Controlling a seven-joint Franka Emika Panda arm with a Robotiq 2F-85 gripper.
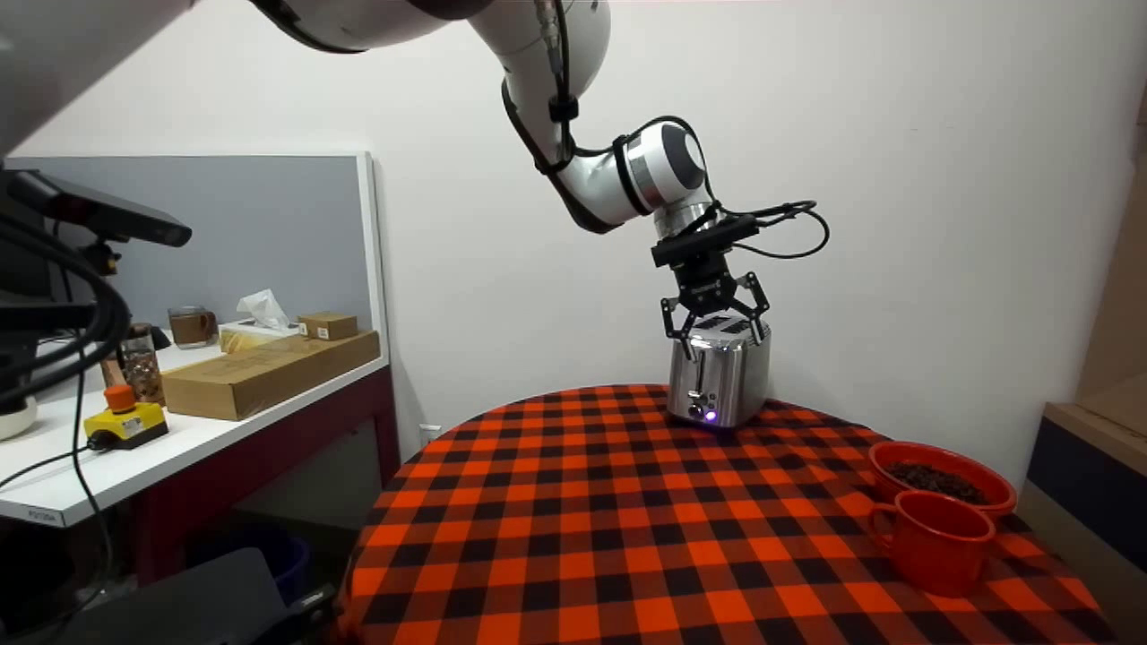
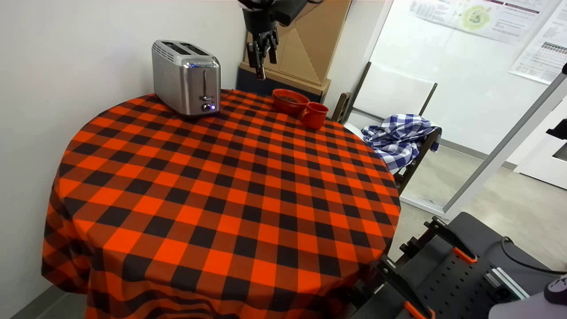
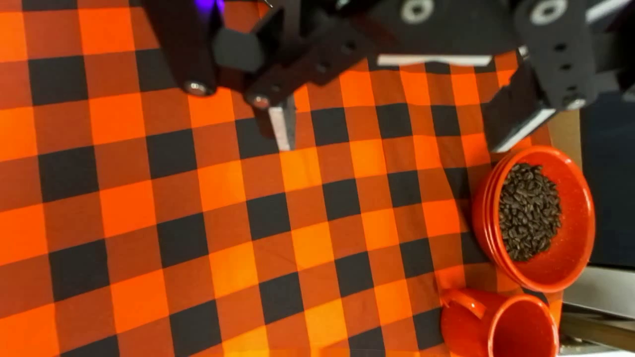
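Near the back of the table stands a silver two-slot toaster (image 1: 722,371), its dial lit purple; it is at the left in the second exterior view (image 2: 186,77). Empty and with fingers spread wide, my gripper (image 1: 728,344) overlaps the toaster's top in the first exterior view. The second exterior view shows the gripper (image 2: 266,66) in the air to the toaster's right, apart from it. From the wrist, a finger (image 3: 282,128) appears on each side with cloth below, and the red bowl and mug below the right one. A red bowl of dark beans (image 3: 530,211) and a red mug (image 3: 500,327) sit at the right.
A red and black checked cloth (image 1: 538,516) covers the table, whose middle and front are clear. White wall rises close behind the toaster. Cardboard (image 2: 297,50) stands beyond the bowl, and a chair holds a blue checked cloth (image 2: 401,139).
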